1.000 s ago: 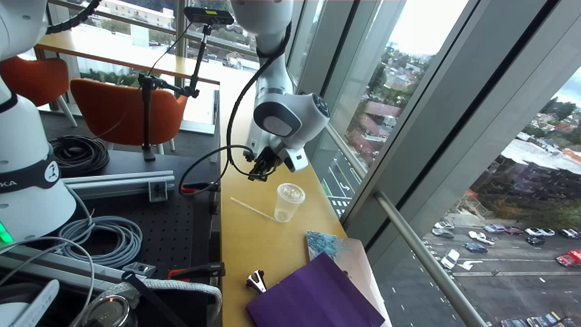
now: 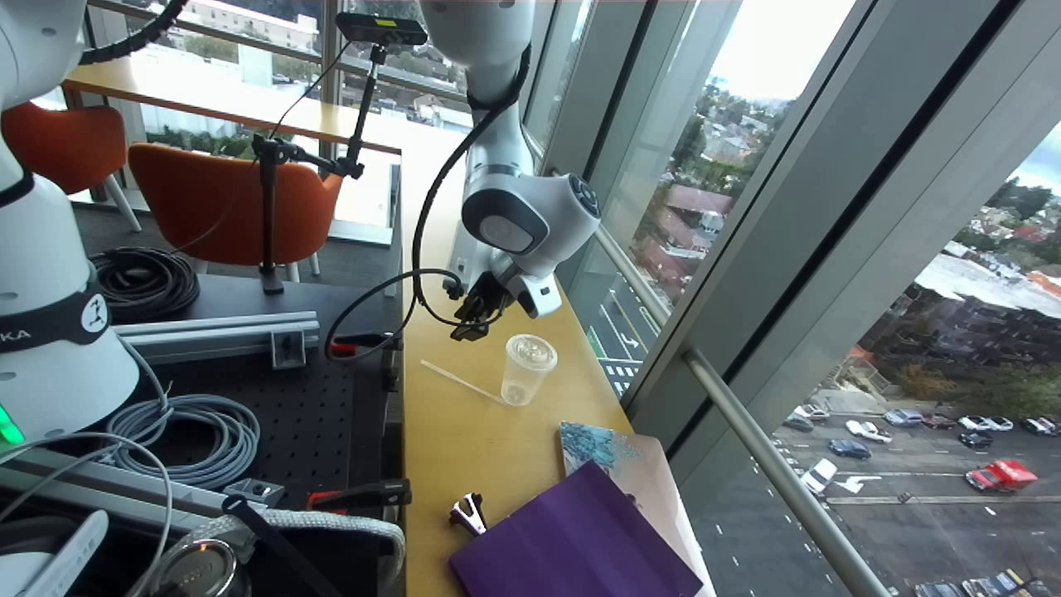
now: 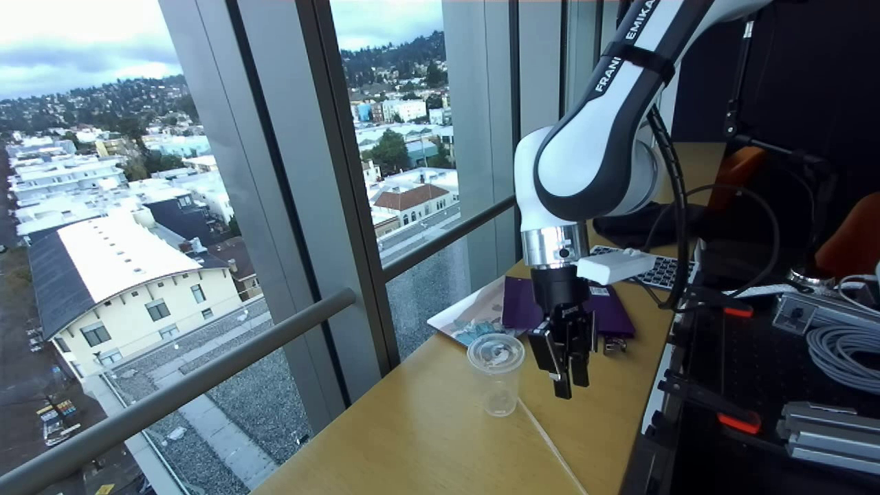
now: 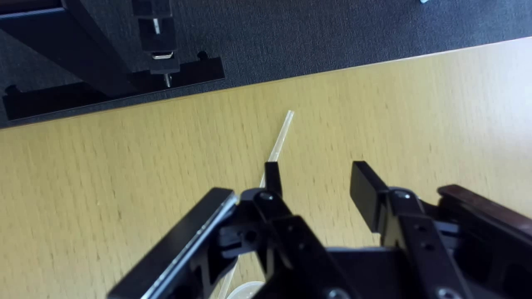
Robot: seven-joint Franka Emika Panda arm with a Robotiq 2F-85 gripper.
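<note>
On the wooden table lies a thin clear straw (image 2: 462, 382), its lower end close to the foot of a clear plastic cup (image 2: 525, 372) with a lid. The cup stands upright. My gripper (image 2: 469, 328) hangs above the table, on the far side of the straw in exterior view 1. In the wrist view the gripper is open with only bare table visible between its fingertips. The straw (image 4: 280, 139) passes behind the left finger there, partly hidden. Just a sliver of the cup (image 4: 245, 290) shows at the bottom edge.
A purple folder (image 2: 577, 542), a patterned sheet (image 2: 637, 463) and a small black-and-white item (image 2: 467, 513) lie at the table's near end. Windows with a rail (image 2: 776, 478) flank one side, the dark cart (image 2: 328, 418) the other. Wood around the straw is clear.
My gripper has opened wider above the table. Straw and cup have stayed where they were.
</note>
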